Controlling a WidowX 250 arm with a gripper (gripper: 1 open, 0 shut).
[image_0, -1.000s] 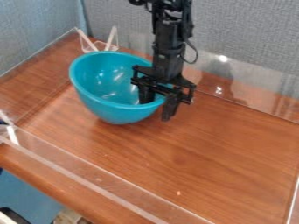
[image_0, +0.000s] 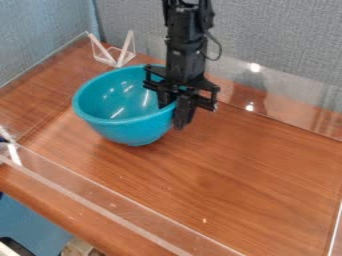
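A large teal bowl (image_0: 118, 108) rests on the wooden table toward the back left, slightly tilted as far as shows. My black gripper (image_0: 179, 98) comes down from the top of the view onto the bowl's right rim and is shut on it. The fingertips are dark and partly hard to make out against the rim.
A white rack-like object (image_0: 111, 54) stands behind the bowl at the back left. Grey walls border the table (image_0: 234, 190) at the back and left. The right and front of the tabletop are clear.
The gripper and the bowl have shifted a little to the left, with the gripper staying on the bowl's right rim.
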